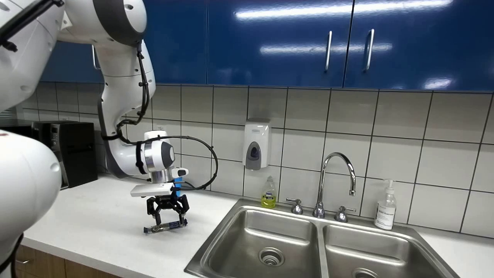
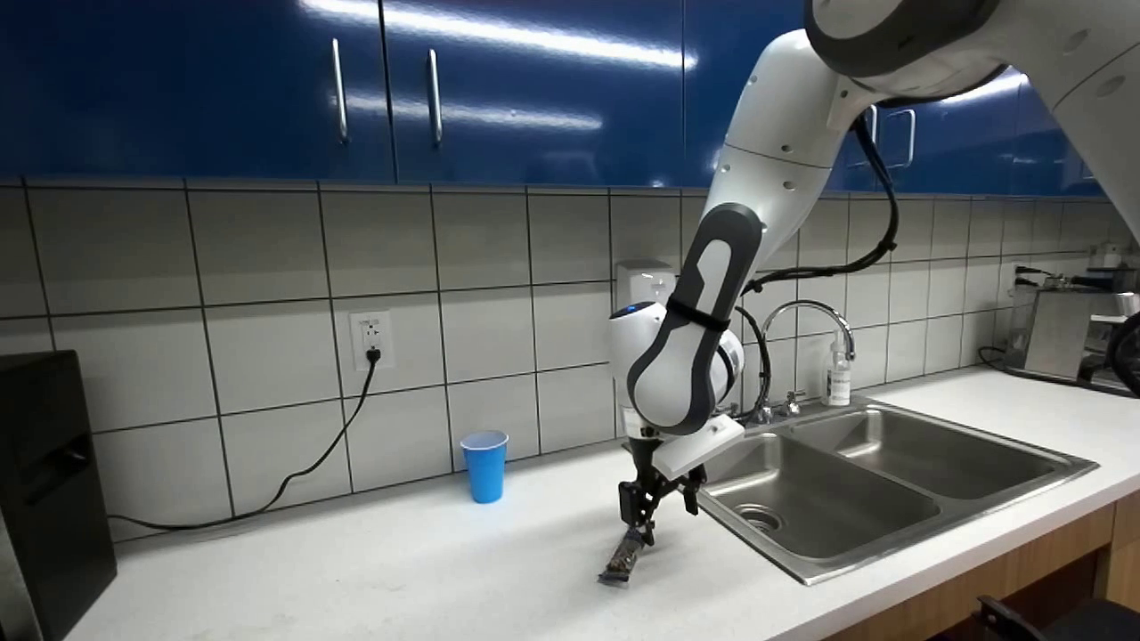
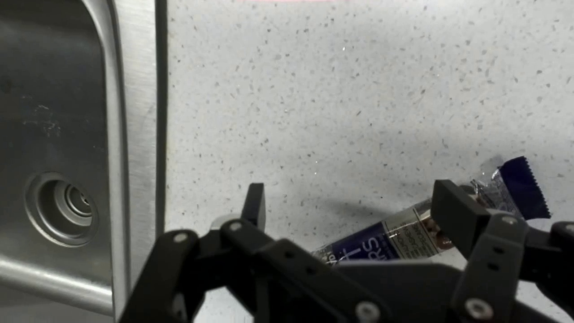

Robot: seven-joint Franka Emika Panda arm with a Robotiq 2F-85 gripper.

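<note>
A wrapped snack bar (image 1: 165, 226) with purple and clear packaging lies on the white counter, left of the sink. In the wrist view the bar (image 3: 401, 237) runs diagonally, and the gripper's linkage hides its lower-left part. My gripper is open, its fingers wide apart. One finger (image 3: 457, 215) overlaps the bar near its crimped purple end in that view; the other is over bare counter. From the side, my gripper (image 1: 169, 223) is low, right at the bar. Whether the fingers touch it, I cannot tell.
The double sink (image 1: 319, 241) borders the counter on the right. A blue cup (image 2: 485, 466) stands near the tiled wall, behind the gripper. A black appliance (image 2: 52, 491) sits at the far end. Counter between cup and front edge is clear except for the snack bar.
</note>
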